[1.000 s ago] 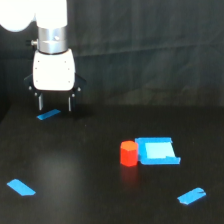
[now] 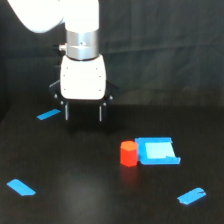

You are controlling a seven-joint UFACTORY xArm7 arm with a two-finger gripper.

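A red block (image 2: 129,153) with a many-sided outline stands on the dark table, right of the middle. Touching or just behind its right side lies a white square (image 2: 157,151) edged with blue tape. My gripper (image 2: 84,113) points down at the upper left, behind and to the left of the block and well apart from it. Its two thin dark fingers are spread, and nothing shows between them.
Strips of blue tape lie flat on the table: one at the front left (image 2: 21,187), another at the front right (image 2: 191,196), a third at the back left (image 2: 48,115). The dark tabletop (image 2: 80,165) is otherwise clear.
The arm has moved to the right and a little lower in the view, away from the back-left tape strip. The block and the taped square have stayed where they were.
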